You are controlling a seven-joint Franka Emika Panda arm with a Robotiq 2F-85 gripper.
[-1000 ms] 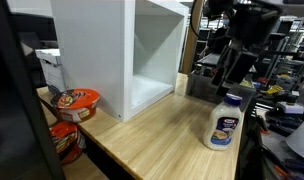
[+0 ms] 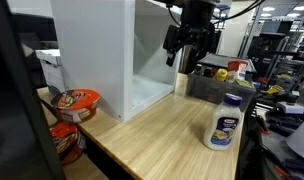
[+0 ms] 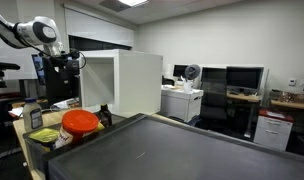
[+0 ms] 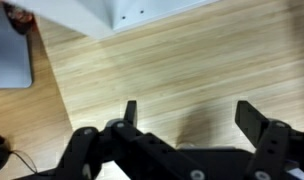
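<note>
My gripper is open above the wooden table, with no object between its fingers; bare wood shows in the gap in the wrist view. In exterior view 1 it hangs high, in front of the white shelf box (image 2: 99, 62). A white bottle with a purple label and blue lid (image 2: 223, 124) stands upright on the table's right side, below the gripper and apart from it. Red-lidded tubs sit at the left: one tub (image 2: 75, 104) is on the table and another (image 2: 66, 139) is lower, beside the table's edge.
Behind the table is a grey bin (image 2: 220, 90) with yellow and red items inside. The table's middle (image 2: 152, 140) is clear. The shelf box's open side faces the gripper, and its visible interior looks empty.
The arm has risen and drawn back from near the bottle toward the white shelf box. The bottle and tubs have stayed in place.
</note>
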